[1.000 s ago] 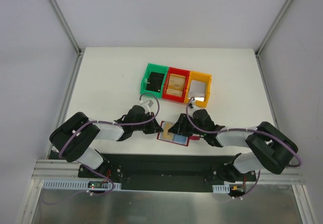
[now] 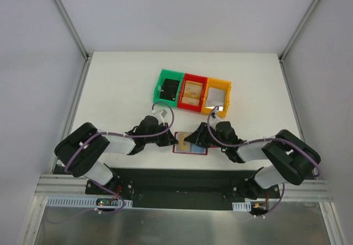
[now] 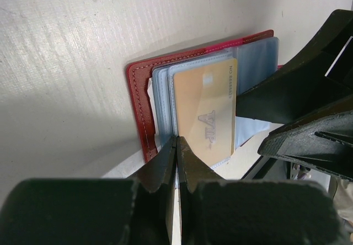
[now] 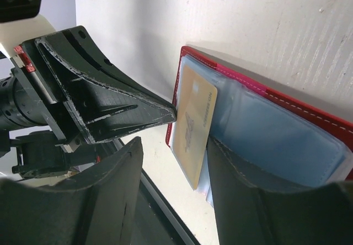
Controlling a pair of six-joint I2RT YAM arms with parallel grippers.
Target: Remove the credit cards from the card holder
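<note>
The red-edged card holder (image 2: pixel 197 152) lies open near the table's front, its clear sleeves spread. A gold card sits in a sleeve, its right edge bare and slightly raised in the right wrist view. My left gripper is shut, its tips on the sleeve at the card's left edge; whether they pinch the plastic is hidden. Over the card stands my right gripper, part open. One finger (image 4: pixel 220 170) rests by the card's raised edge while the other is apart beyond its far side. The blue sleeve (image 4: pixel 276 134) beside it looks flat.
Behind the holder stand three joined boxes: a green box (image 2: pixel 157 90) with black cards, a red box (image 2: pixel 194 76) with gold cards, and an orange box (image 2: pixel 229 85) with white ones. The table is clear to both sides of the boxes.
My right gripper has shifted slightly to the right, and the holder has turned a little so that its edge lies straighter. The left arm has stayed still.
</note>
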